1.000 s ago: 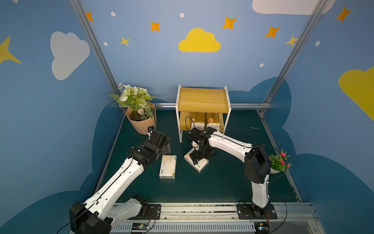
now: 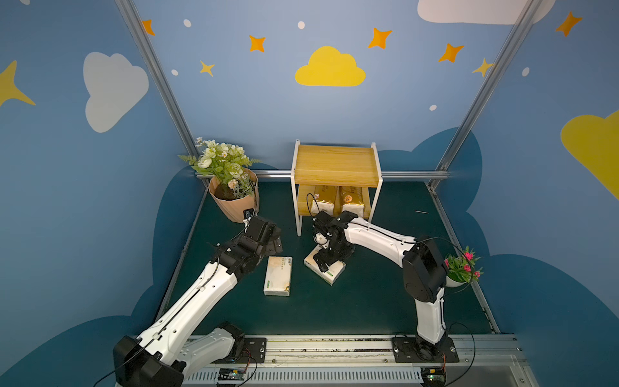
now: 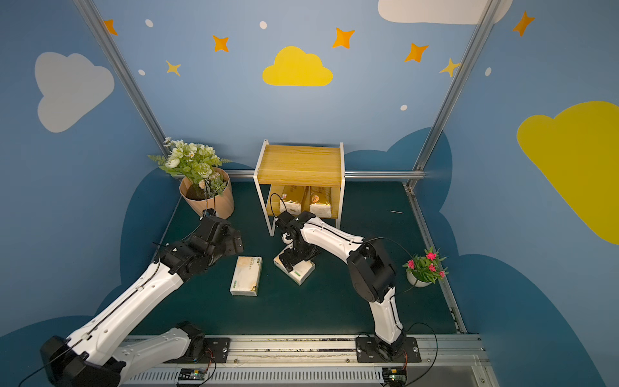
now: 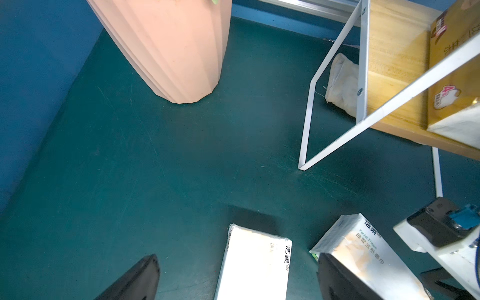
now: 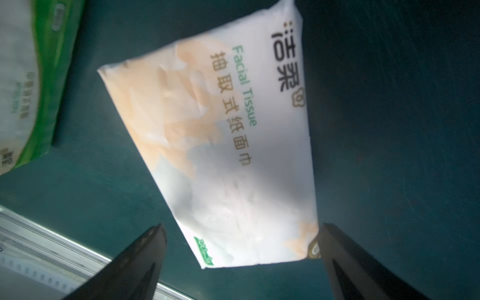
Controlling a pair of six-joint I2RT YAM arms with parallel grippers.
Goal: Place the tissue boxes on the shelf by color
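Two white tissue packs with pale orange patches lie flat on the dark green table. The left white pack (image 2: 278,276) is uncovered in the top left view. Over the right white pack (image 5: 240,150) hovers my right gripper, open, its blurred fingers wide apart on either side of the pack's near end. My left gripper is open and empty, pointing down behind the left white pack, which shows between its fingers from above. On the lower board of the wooden shelf (image 3: 303,164) stand two gold tissue packs, the left gold pack (image 3: 293,196) and the right gold pack (image 3: 320,200). The top board is bare.
A large pot of white flowers (image 2: 233,205) stands at the back left. At the right edge is a small pot with pink flowers (image 2: 456,278). The shelf's white legs (image 4: 306,125) reach the table. Open table lies right of the shelf.
My right arm has shifted only very slightly above the right white pack. The left arm looks the same, but the left gold pack has shifted slightly to the left and turned a little.
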